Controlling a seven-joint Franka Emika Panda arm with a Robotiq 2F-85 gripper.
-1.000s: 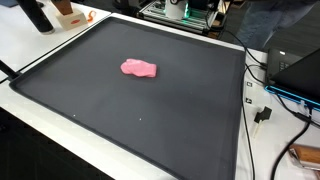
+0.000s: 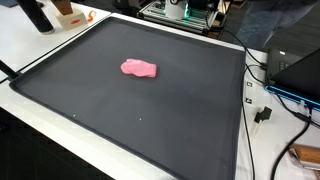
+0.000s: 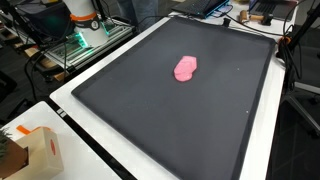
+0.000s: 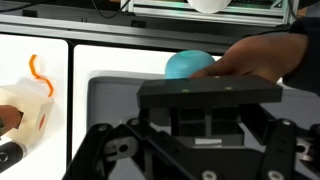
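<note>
A pink cloth-like piece lies crumpled on the dark grey board; exterior view 2 shows the same pink piece towards the board's far side. Only the wrist view has my gripper, pointing over the board's edge. A dark, flat block crosses in front of the fingertips, and a person's hand reaches in at its right. Behind the block is a rounded teal thing, partly covered by block and hand. Whether the fingers grip the block cannot be made out.
The board is otherwise bare, on a white table. In exterior view 1, a laptop and cables line the right side. A wooden-and-white box stands left in the wrist view, near an orange strip. The person's hand is close to my gripper.
</note>
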